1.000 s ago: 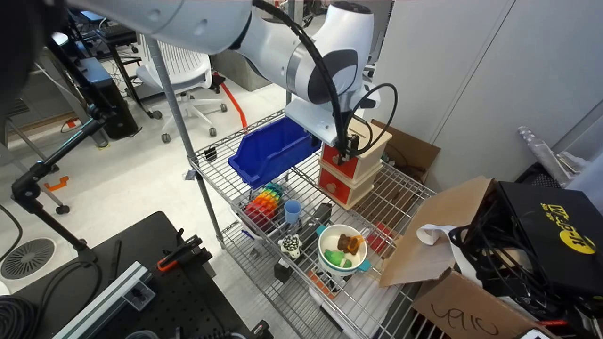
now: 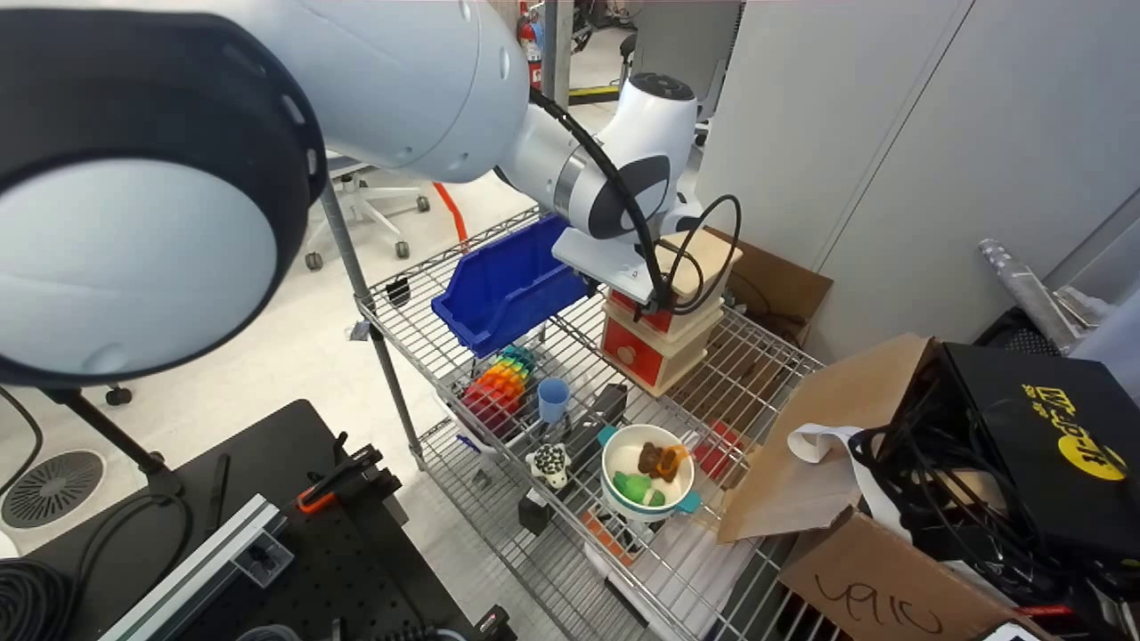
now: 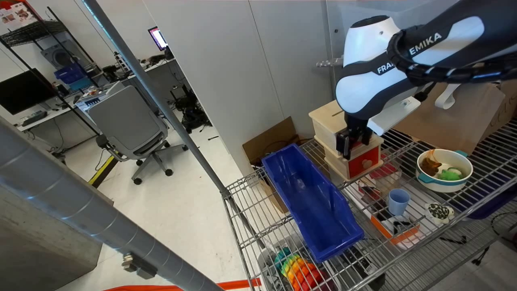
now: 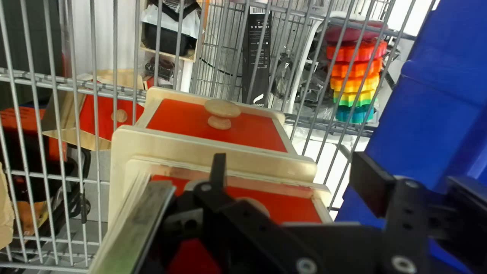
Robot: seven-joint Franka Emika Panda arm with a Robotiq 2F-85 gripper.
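A two-tier wooden box [image 3: 333, 116] with red drawer fronts stands on the wire shelf. My gripper [image 3: 346, 145] is at its upper tier, pointing down along the front. In the wrist view, the fingers of my gripper are well apart, the left one close to the upper drawer's round knob [image 4: 255, 204]; whether it touches is not clear. Nothing shows held between them. The lower drawer front [image 4: 182, 119], with its wooden knob [image 4: 222, 109], looks closed. In exterior view 1, the arm and cable partly cover the upper drawer.
A blue bin [image 3: 310, 208] lies close beside the box. A white bowl [image 2: 631, 454] with toy food, a blue cup [image 2: 553, 397] and a spotted toy [image 2: 549, 463] stand on the shelf. An open cardboard box [image 2: 855, 427] is at the right.
The arm has come down: the wrist sits lower over the box, and the elbow now fills the left foreground of exterior view 1. Box, bin and bowl have not visibly moved.
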